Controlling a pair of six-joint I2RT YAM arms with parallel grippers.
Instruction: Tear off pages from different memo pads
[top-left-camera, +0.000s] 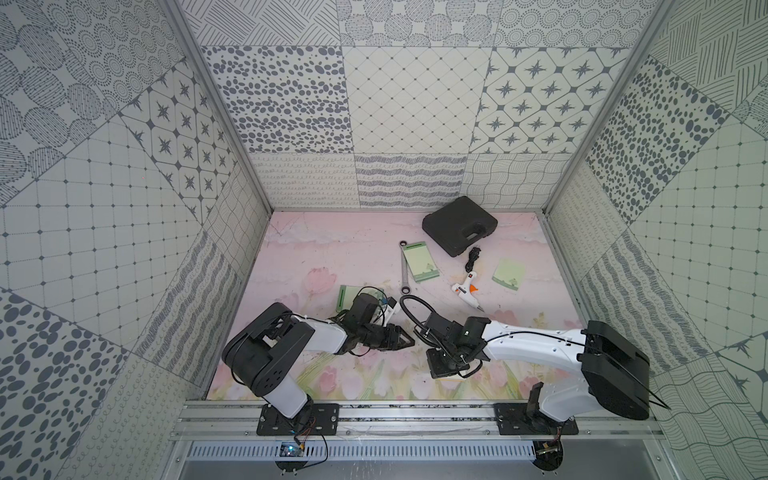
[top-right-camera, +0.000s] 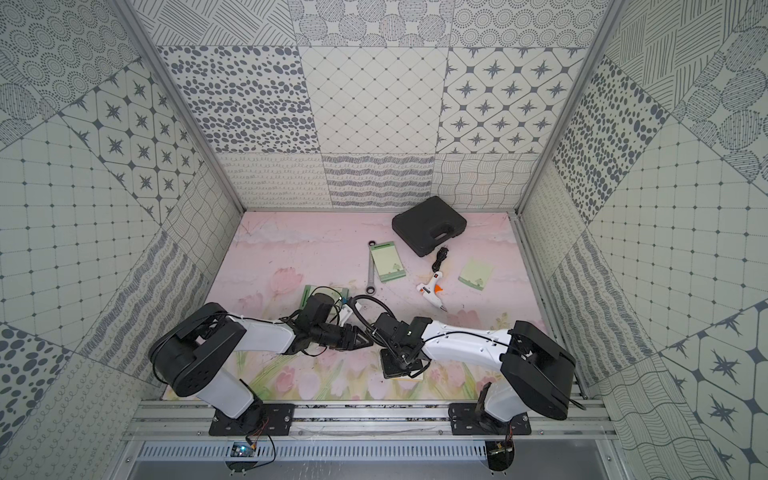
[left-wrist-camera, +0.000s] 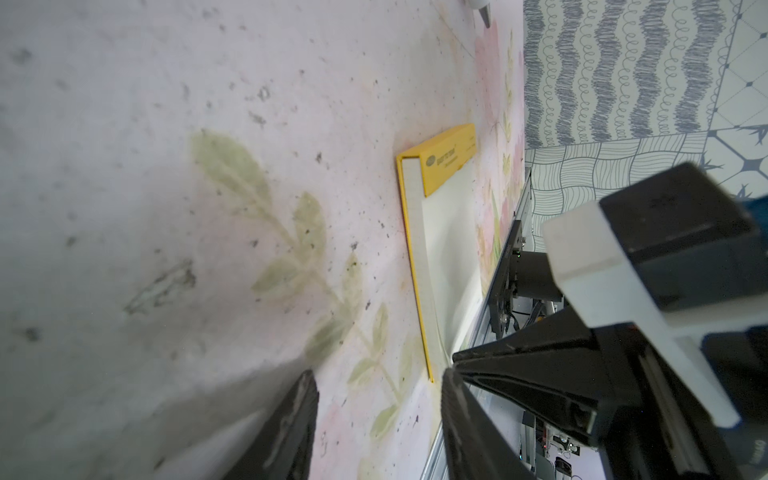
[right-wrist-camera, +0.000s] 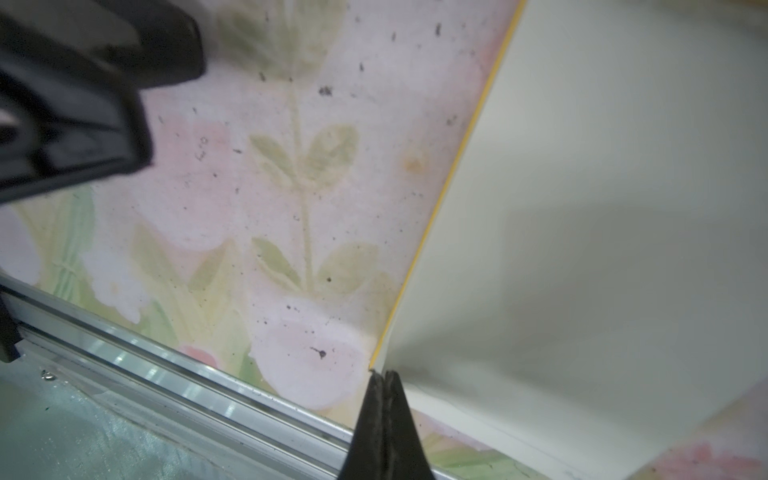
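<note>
A white memo pad (left-wrist-camera: 450, 240) with a yellow top band (left-wrist-camera: 449, 160) and yellow backing lies near the table's front edge. In the left wrist view my left gripper stands part open to the pad's left, nothing between its fingers. My right gripper is shut, its tips at a bottom corner of the white page (right-wrist-camera: 576, 224) by the yellow edge; no paper shows clearly between them. In the top views the right hand mostly covers this pad. A green memo pad (top-left-camera: 421, 261) lies mid-table, and another green pad (top-left-camera: 344, 297) is partly behind the left arm.
A loose green sheet (top-left-camera: 509, 274) lies at the right. Close by are a white glue gun (top-left-camera: 466, 293) and its black cord (top-left-camera: 472, 258). A wrench (top-left-camera: 405, 270) flanks the middle pad; a black case (top-left-camera: 459, 225) sits at the back. The table's back left is clear.
</note>
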